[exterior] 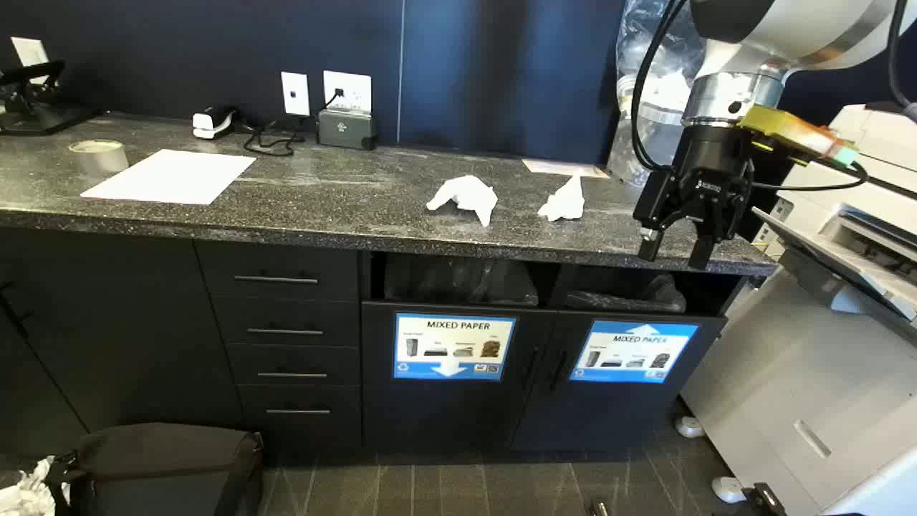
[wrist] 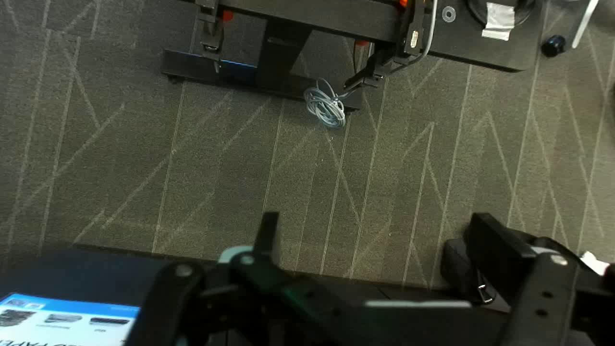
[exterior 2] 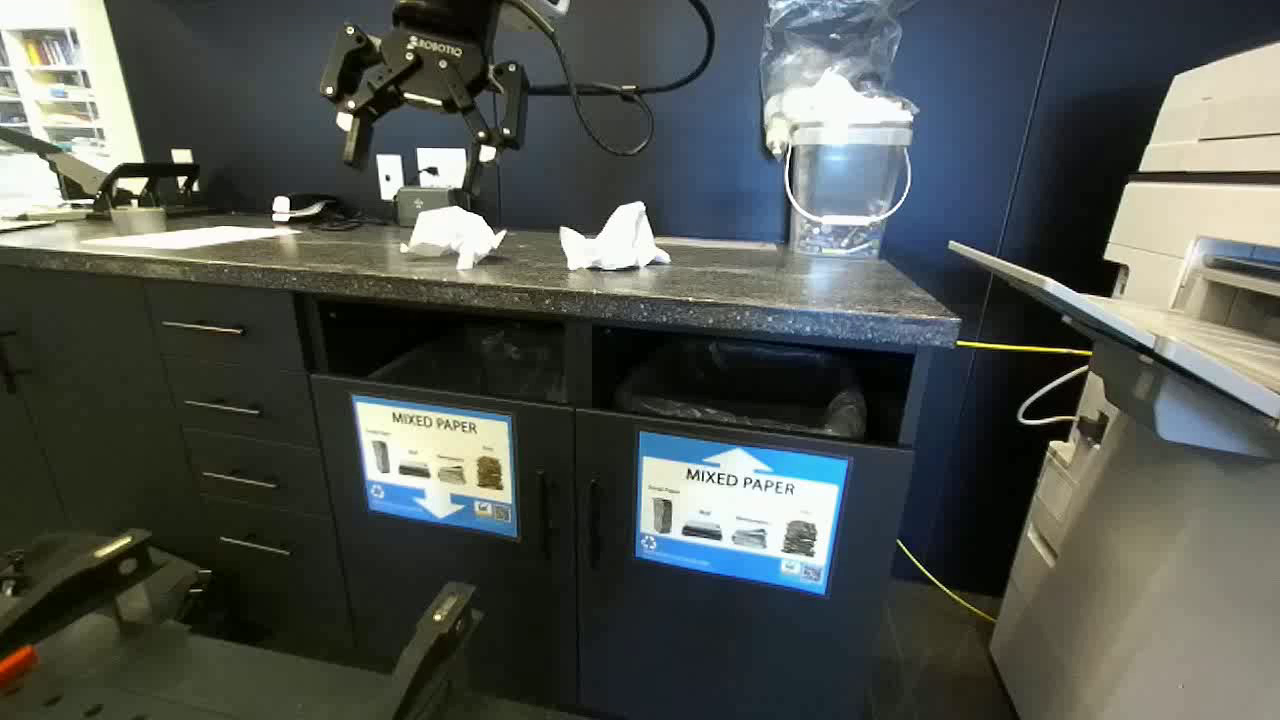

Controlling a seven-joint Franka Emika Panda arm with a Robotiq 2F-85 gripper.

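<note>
Two crumpled white papers lie on the dark speckled counter (exterior: 327, 206): a left one (exterior: 465, 197) and a right one (exterior: 564, 201). Exterior view 2 shows the same pair, the left paper (exterior 2: 455, 235) and the right paper (exterior 2: 615, 239), a short gap apart. My gripper (exterior: 675, 256) hangs fingers down, open and empty, clear of both papers. In exterior view 2 the gripper (exterior 2: 414, 166) appears higher than the counter top. Carpet and the cabinet front fill the wrist view, where the fingers (wrist: 266, 233) stand wide apart and neither paper shows.
Below the counter are two open-topped bins, a left bin (exterior 2: 480, 362) and a right bin (exterior 2: 744, 384), behind "Mixed Paper" doors. A clear bucket (exterior 2: 849, 180) stands at the back. A flat white sheet (exterior: 170, 176) and a tape roll (exterior: 99, 156) lie left. A printer (exterior: 825, 344) stands right.
</note>
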